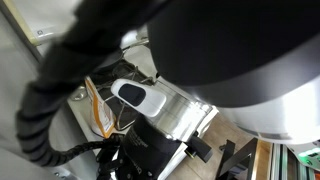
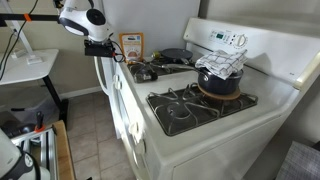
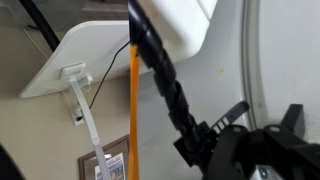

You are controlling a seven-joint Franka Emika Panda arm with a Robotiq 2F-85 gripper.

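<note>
The white arm reaches in from the left in exterior view 2, beside the pale wall or panel at the stove's left end. Its black gripper shows at the lower right of the wrist view, two dark fingertips apart and nothing visible between them. Close to the arm, an orange-and-white box stands upright at the left end of the stove. An orange edge runs down the wrist view. In exterior view 1, the arm's large white-and-black body hides much of the scene.
On the white stove, a dark pot with a cloth over it rests on a round wooden board. A black pan lies at the back. The front burner is bare. Tiled floor lies clear beside the stove.
</note>
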